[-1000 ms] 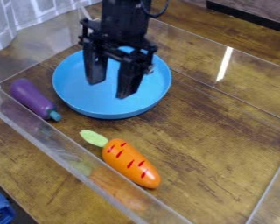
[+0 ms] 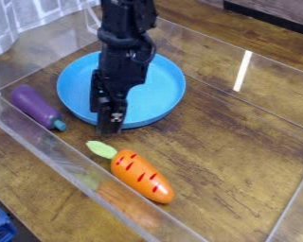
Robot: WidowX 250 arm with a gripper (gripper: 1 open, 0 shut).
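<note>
The black robot arm reaches down from the top into a blue bowl point(image 2: 161, 90). Its gripper point(image 2: 110, 115) is low at the bowl's front-left part; whether it is open or shut is unclear. A purple eggplant toy point(image 2: 35, 107) lies left of the bowl. An orange carrot toy point(image 2: 140, 175) with a pale green top lies in front of the bowl.
A wooden surface point(image 2: 242, 142) fills the right side and is clear apart from a white strip point(image 2: 241, 71). Clear walls run along the left and front edges.
The arm has moved left and turned, with the gripper now lower at the front-left of the bowl. The bowl, eggplant and carrot look unmoved.
</note>
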